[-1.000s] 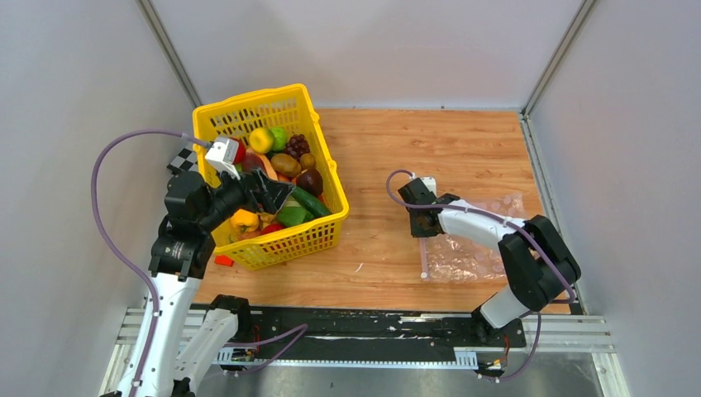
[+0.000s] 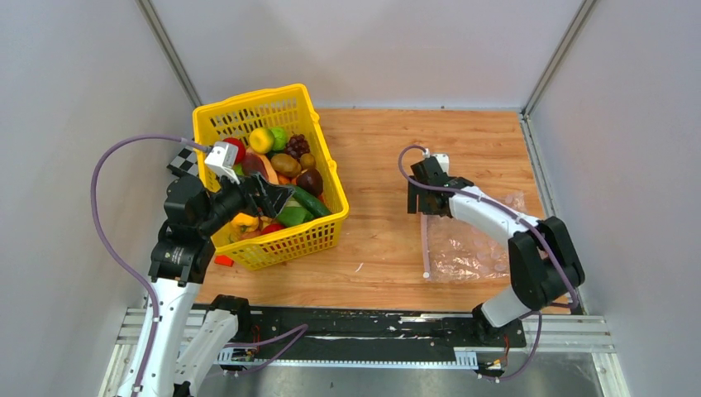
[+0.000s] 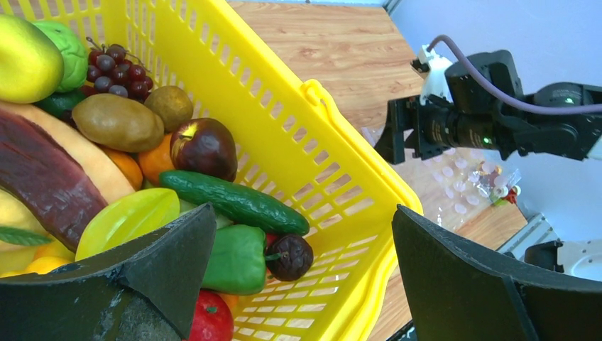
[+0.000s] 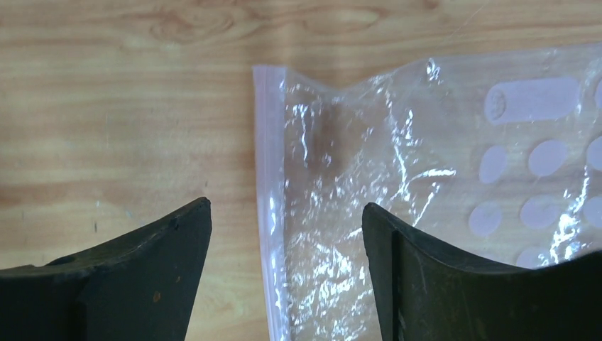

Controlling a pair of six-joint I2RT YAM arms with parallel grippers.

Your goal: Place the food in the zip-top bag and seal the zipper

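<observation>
A clear zip top bag [image 4: 334, 213] lies flat on the right of the table, its zipper strip [image 4: 270, 177] along the left edge. Over that strip stands my right gripper, open, nothing between its fingers; bag and wood show below the gap. Toy food fills the yellow basket [image 2: 289, 244]: a cucumber [image 3: 238, 202], a green pepper [image 3: 234, 259], grapes [image 3: 117, 71], a plum-like fruit [image 3: 204, 149] and more. My left gripper hangs open above the basket's right side, holding nothing. In the top view the right arm hides part of the bag.
The basket's tall right rim [image 3: 355, 149] stands between the food and the bag. Bare wooden table [image 2: 376, 190] lies between basket and bag and behind them. Walls close in the left, back and right.
My right gripper has moved a little toward the back of the table, uncovering more of the bag's zipper edge. The left arm and the basket look nearly unchanged.
</observation>
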